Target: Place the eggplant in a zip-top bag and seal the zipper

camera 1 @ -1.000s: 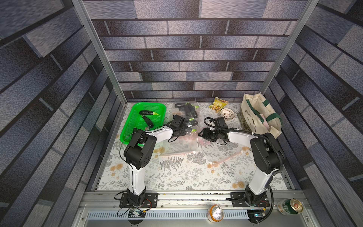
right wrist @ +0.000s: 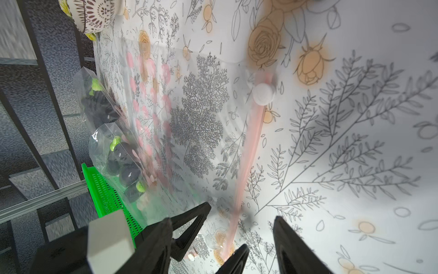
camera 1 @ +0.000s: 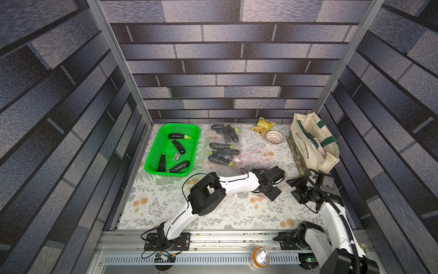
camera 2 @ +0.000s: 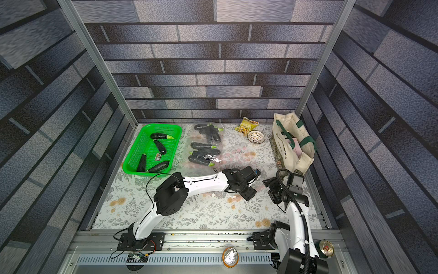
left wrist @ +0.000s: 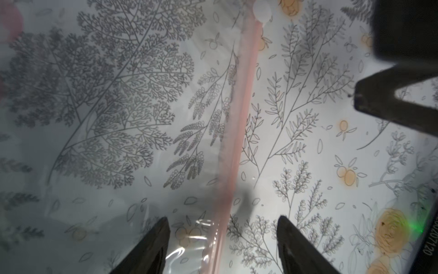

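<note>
An empty clear zip bag with a pink slider strip and white slider tab lies on the table. My left gripper hangs open just over that strip, nothing between its fingers. My right gripper is open above the bag's zip end, also empty; in the top views it is at the right. Bagged eggplants lie in the middle back. A green basket holds several loose eggplants.
A tote bag stands at the back right, with a patterned bowl and a yellow snack packet beside it. The front left of the table is clear.
My left gripper has swung right and toward the front, over the pink strip. My right gripper has moved right and toward the front from the middle.
</note>
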